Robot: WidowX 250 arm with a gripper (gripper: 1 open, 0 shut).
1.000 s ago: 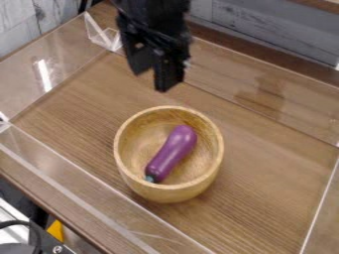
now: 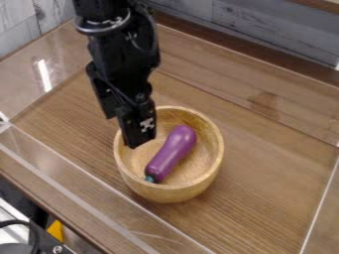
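Note:
A purple eggplant (image 2: 172,151) with a green tip lies tilted inside a tan round bowl (image 2: 196,179) on the wooden table. My black gripper (image 2: 133,124) hangs over the upper left of the bowl, its fingers apart, left of the eggplant and not on it.
The wooden table (image 2: 272,119) is clear to the right of the bowl and at the upper left. A low wall runs along the back. A yellow piece (image 2: 55,230) and a dark cable sit at the lower left edge.
My gripper has come down and toward the front, from high at the back to the bowl's left rim. The bowl and eggplant have not visibly moved.

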